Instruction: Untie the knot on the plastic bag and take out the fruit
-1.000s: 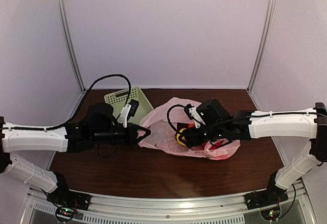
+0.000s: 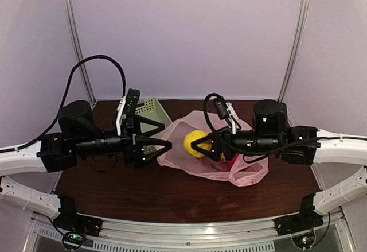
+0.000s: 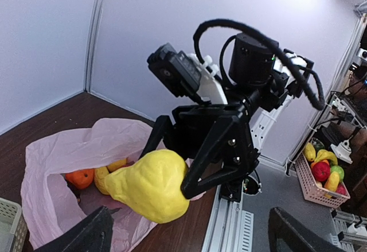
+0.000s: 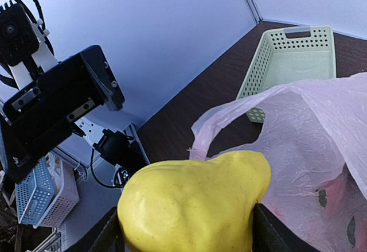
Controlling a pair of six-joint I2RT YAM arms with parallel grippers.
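A yellow fruit [image 2: 195,143], bulky and lumpy, is clasped by my right gripper [image 2: 202,144], raised over the bag. In the left wrist view the yellow fruit [image 3: 155,186] bulges out between the right fingers, its narrower end pointing left. The pink plastic bag [image 2: 178,154] lies spread on the table with its mouth open. Inside it an orange fruit [image 3: 80,177] and a yellow one [image 3: 102,178] show; something red [image 2: 231,161] is partly hidden by the right gripper. My left gripper [image 2: 166,136] faces the fruit from the left, fingers apart and empty.
A pale green basket [image 2: 153,111] stands behind the left gripper, partly hidden by it; the right wrist view shows the basket [image 4: 298,57] empty. Bare dark table [image 2: 155,197] lies in front of the bag.
The right gripper has lifted the yellow fruit out of the bag and shifted it slightly left. The left gripper, earlier shut at the bag's left edge, has drawn back, risen and opened.
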